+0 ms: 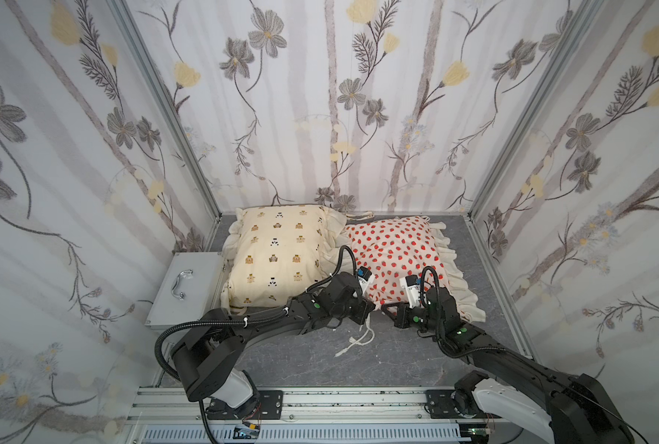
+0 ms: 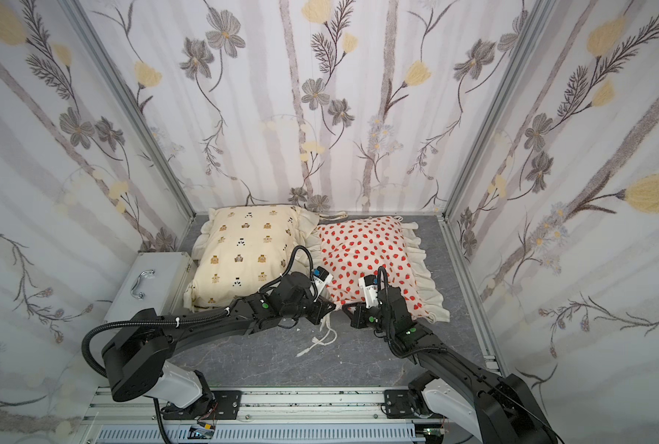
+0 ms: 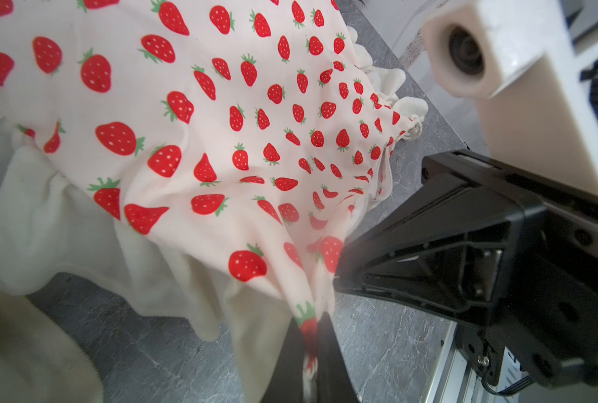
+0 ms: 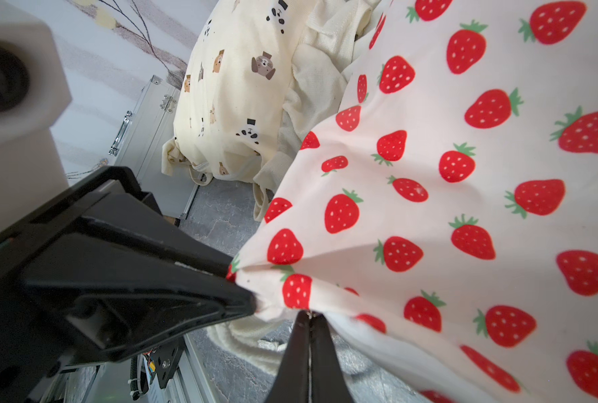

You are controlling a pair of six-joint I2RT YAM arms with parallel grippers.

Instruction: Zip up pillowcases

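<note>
A strawberry-print pillowcase [image 1: 396, 248] with a cream ruffle lies plump at the right of the table. At its front corner, my left gripper is shut on a gathered fold of the printed cloth, which runs down between its fingertips. My right gripper is shut just right of the left one, its tips at the underside of the front edge and nothing visible between its fingers. Zip and slider cannot be made out; the fold and the grippers cover that edge. A cream pillowcase with small animals [image 1: 277, 251] sits to the left.
A silver case [image 1: 185, 288] stands at the left wall. White cord [image 1: 360, 340] trails on the grey table [image 1: 299, 362] below the left gripper. Both gripper heads are close together; the table's front strip is free.
</note>
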